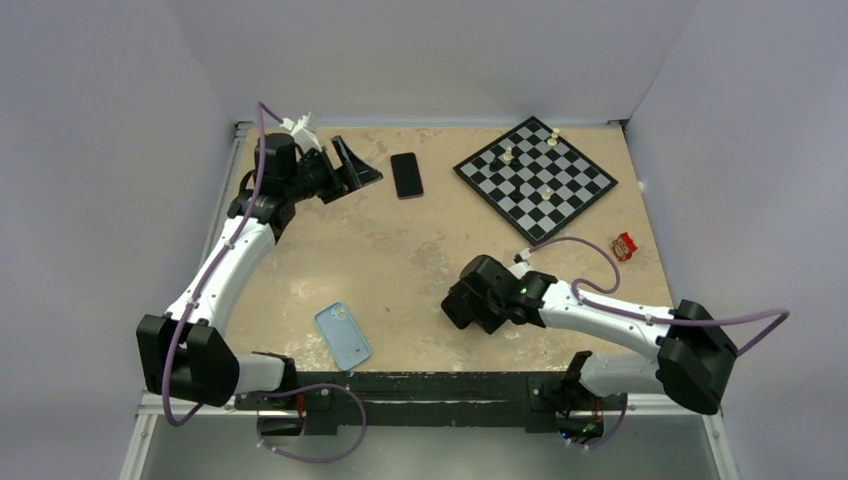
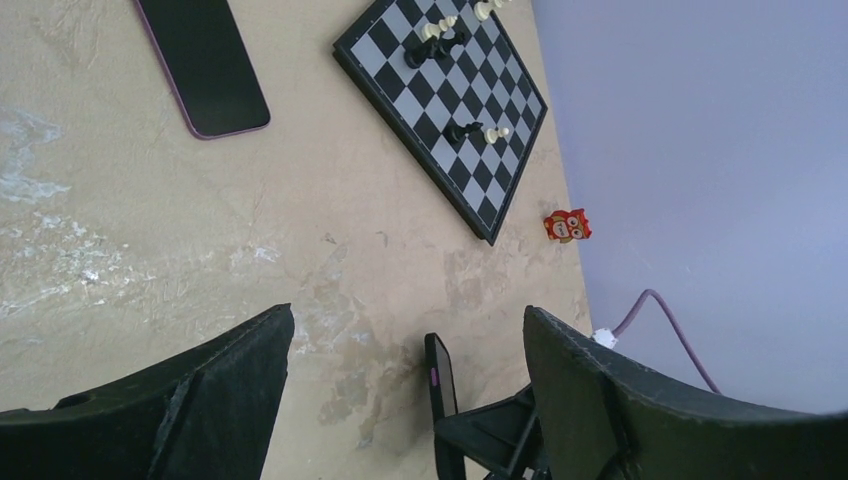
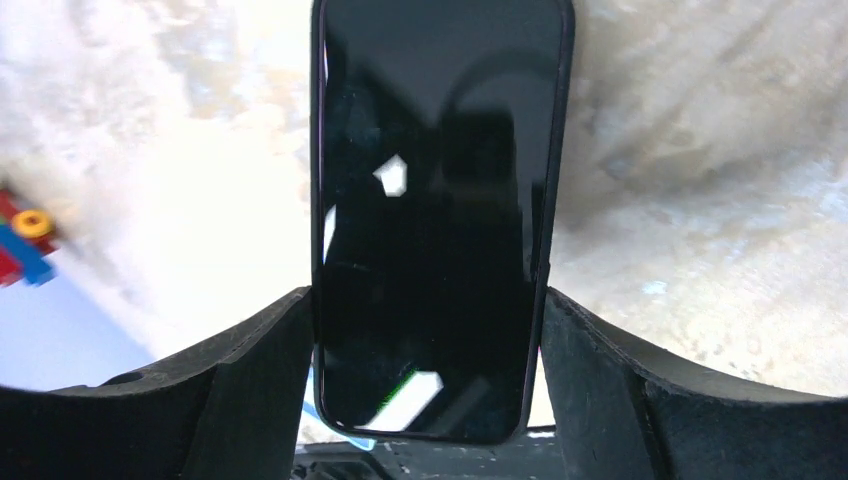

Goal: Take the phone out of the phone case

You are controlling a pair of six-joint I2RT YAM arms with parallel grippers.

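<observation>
An empty light-blue phone case [image 1: 343, 336] lies at the table's front left, inner side up. One black phone [image 3: 430, 200] spans the fingers of my right gripper, which is shut on its long edges near one end. From the left wrist view this phone [image 2: 440, 400] appears nearly edge-on, tilted up off the table. From above, the arm hides most of it. Another dark phone [image 1: 406, 175] lies flat at the back centre. Left of that one, my left gripper [image 1: 352, 172] hangs open above the table, its fingers [image 2: 225, 390] wide apart and empty.
A chessboard [image 1: 535, 180] with a few pieces stands at the back right. A small red owl figure [image 1: 623, 246] sits near the right edge. The middle of the table is clear. Grey walls close in the sides and back.
</observation>
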